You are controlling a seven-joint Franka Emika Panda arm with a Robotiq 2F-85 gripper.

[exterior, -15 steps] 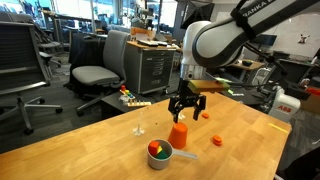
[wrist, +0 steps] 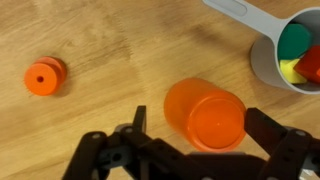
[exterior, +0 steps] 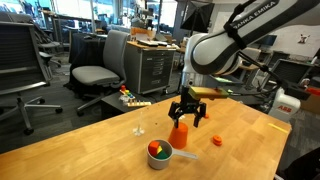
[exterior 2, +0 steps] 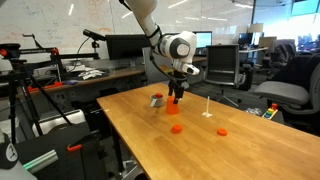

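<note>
An orange cup (wrist: 207,115) stands upside down on the wooden table, its closed round end facing up in the wrist view. My gripper is open, its two dark fingers standing on either side of the cup in that view. In exterior view 1 the gripper (exterior: 187,112) hangs low over the orange cup (exterior: 179,134), fingertips near its top. Whether the fingers touch the cup, I cannot tell.
Close to the cup is a grey pot (exterior: 160,154) with a handle, holding colourful pieces. A small orange disc-like piece (wrist: 45,76) lies apart from it. Elsewhere sit another orange piece (exterior 2: 222,132) and a thin white stand (exterior 2: 208,106). The table's near left is bare.
The gripper has come down toward the cup since about a second ago. The cup and pot stay where they were.
</note>
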